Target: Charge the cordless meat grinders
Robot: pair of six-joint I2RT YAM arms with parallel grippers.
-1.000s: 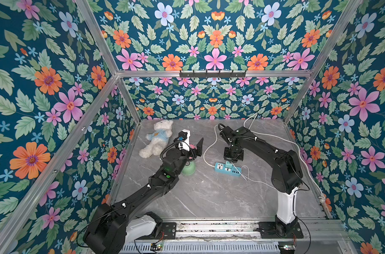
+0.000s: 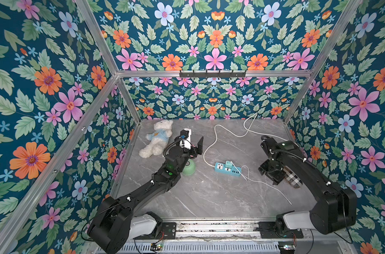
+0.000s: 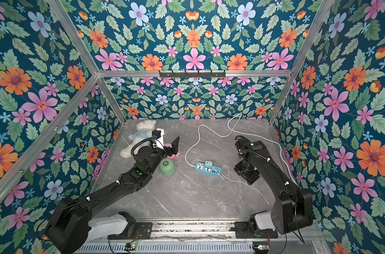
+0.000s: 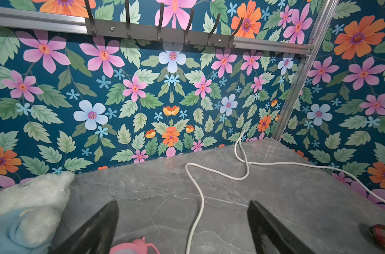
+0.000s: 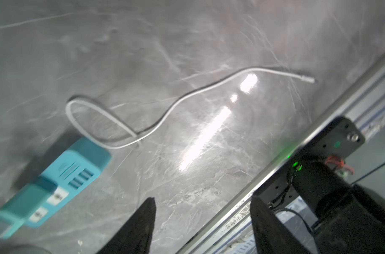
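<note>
A green rounded appliance (image 3: 167,168) and a pink item (image 4: 129,247) stand beside my left gripper, whose open fingers hang above the back-left of the table, holding nothing. The blue power strip (image 2: 226,169) lies at the centre with an adapter (image 3: 208,165) plugged in. A white charging cable (image 5: 209,86) runs from it, its loose end (image 5: 306,78) lying near the front right. My right gripper is open to the right of the power strip, nothing between its fingers; in the right wrist view the cable end is beyond the fingertips, apart from them.
A white teddy bear (image 2: 156,144) lies at back left. A checked cloth (image 2: 294,180) sits partly behind the right arm. A long white cord (image 4: 198,199) crosses the back of the table. The metal front rail (image 2: 218,224) borders the table; the front middle is clear.
My right gripper has swung rightward and toward the front, away from over the power strip, with its arm's base segment tilting down. The left arm has barely moved.
</note>
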